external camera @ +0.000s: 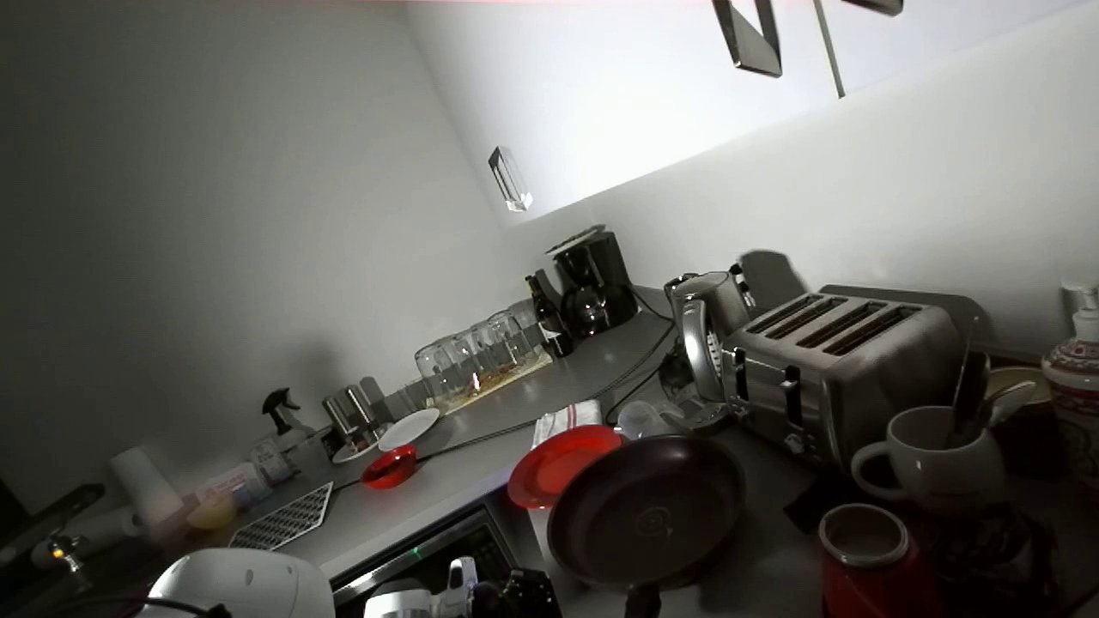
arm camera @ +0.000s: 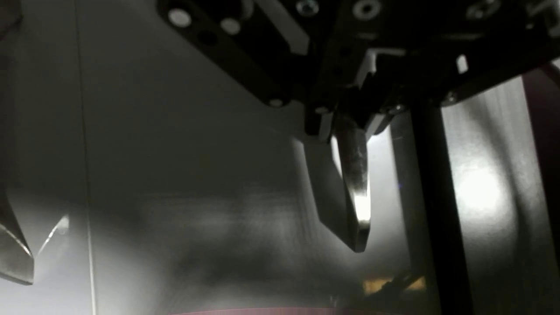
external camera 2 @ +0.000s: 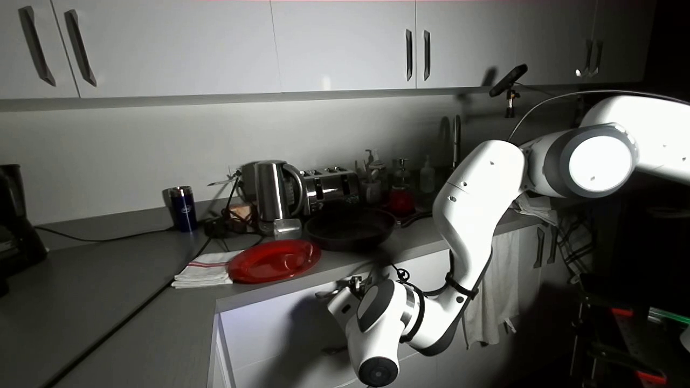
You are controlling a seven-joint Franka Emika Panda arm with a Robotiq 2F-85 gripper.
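Observation:
In the wrist view my gripper is shut around the upper part of a flat, shiny metal handle (arm camera: 359,197). The tapered end of that handle sticks out below the fingers. It stands in front of a smooth grey panel (arm camera: 210,173) that carries reflections and shadow. Exterior view 2 has the gripper (external camera 2: 354,284) just below the counter's front edge, by the white cabinet fronts (external camera 2: 265,330). There the hold is too small to make out. The dark gripper body and white parts of the arm show at the bottom of exterior view 1.
Another metal handle (arm camera: 15,257) juts in at the wrist view's left. Above the gripper, a red plate (external camera 2: 275,261) and a dark frying pan (external camera 2: 351,227) lie near the counter edge. The kettle (external camera 2: 270,191) and toaster (external camera 2: 331,187) stand behind. Bare counter (external camera 2: 97,278) lies left.

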